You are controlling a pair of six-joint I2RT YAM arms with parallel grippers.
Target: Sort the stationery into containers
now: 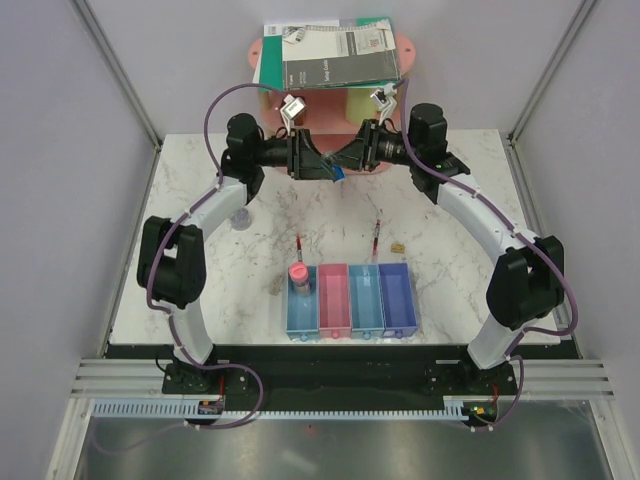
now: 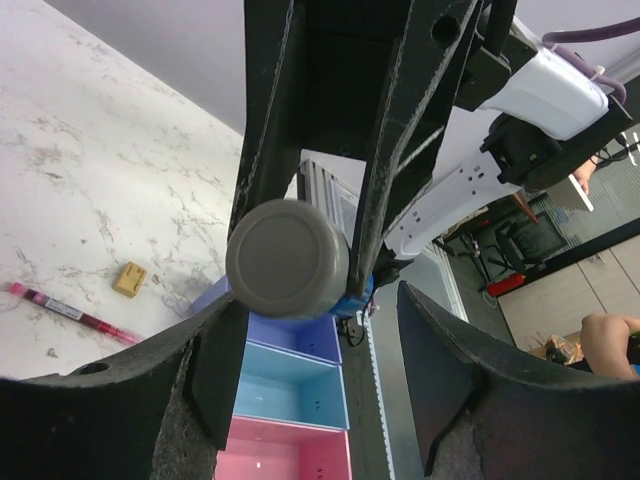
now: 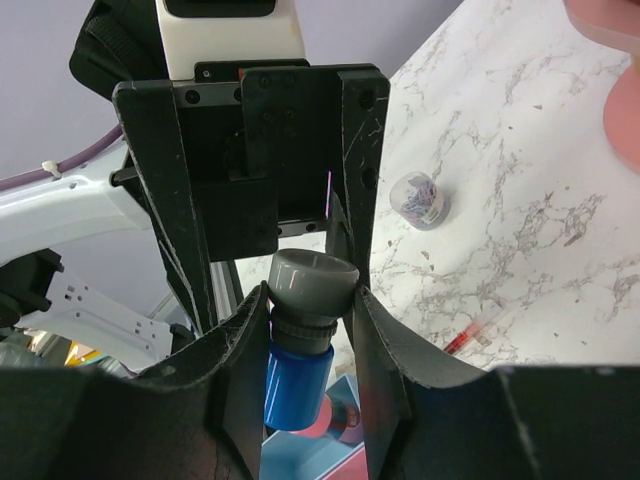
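A small bottle with a grey end and a blue end (image 3: 298,385) hangs above the table, my right gripper shut on it. My left gripper stands open around the bottle's grey end (image 2: 285,258), one finger to either side. From above, the two grippers meet and mostly hide the bottle; its blue end (image 1: 337,173) shows between them. The four-compartment box (image 1: 334,335) stands at the front, a pink-capped bottle (image 1: 299,276) in its leftmost blue compartment. Two red pens (image 1: 299,247) (image 1: 376,240) and a tan eraser (image 1: 398,248) lie behind it.
A clear cup (image 1: 240,218) stands at the left on the marble table. At the back, a pink shelf (image 1: 330,115) carries books (image 1: 340,55) close behind both grippers. Open table lies between the grippers and the box.
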